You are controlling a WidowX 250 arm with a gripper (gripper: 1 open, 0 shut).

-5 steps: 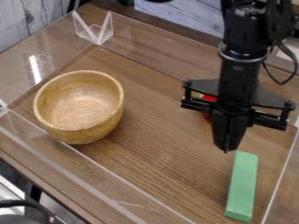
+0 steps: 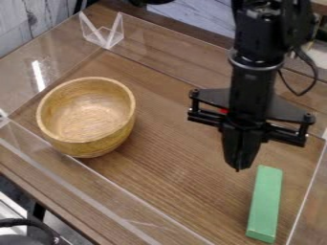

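The black gripper [image 2: 240, 157] hangs over the right middle of the wooden table, its pointed fingertips together with nothing visible between them. Behind it a small red object [image 2: 217, 109] is mostly hidden by the gripper body. A yellow bowl [image 2: 86, 110] sits on the left part of the table. A green flat bar [image 2: 263, 206] lies at the front right, below and to the right of the fingertips.
The wooden table [image 2: 153, 191] is bare between bowl and green bar. A clear plastic piece [image 2: 105, 29] stands at the back left. Dark cables lie at the front left corner and hang by the arm.
The gripper has moved a little to the left and slightly down, covering more of the red object behind it. The bowl and green bar are unmoved.
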